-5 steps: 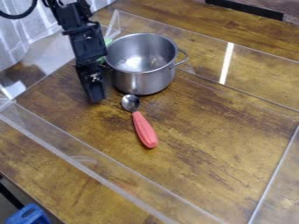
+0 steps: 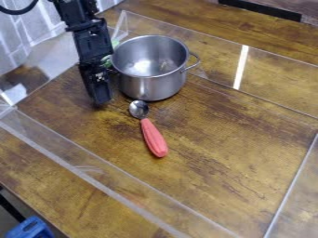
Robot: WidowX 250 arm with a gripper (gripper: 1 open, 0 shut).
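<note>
My black gripper is low over the wooden table at the left, close against the left side of a steel pot with looped handles. Its fingertips point down near the table surface; whether they are open or shut is unclear. A spoon with a red handle and metal head lies on the table in front of the pot, to the right of the gripper. Something greenish behind the gripper is mostly hidden.
The wooden table is otherwise clear to the right and in front. Transparent panels edge the workspace. A blue object sits off the table at the bottom left.
My gripper has shifted very slightly; the pot and spoon have stayed where they were.
</note>
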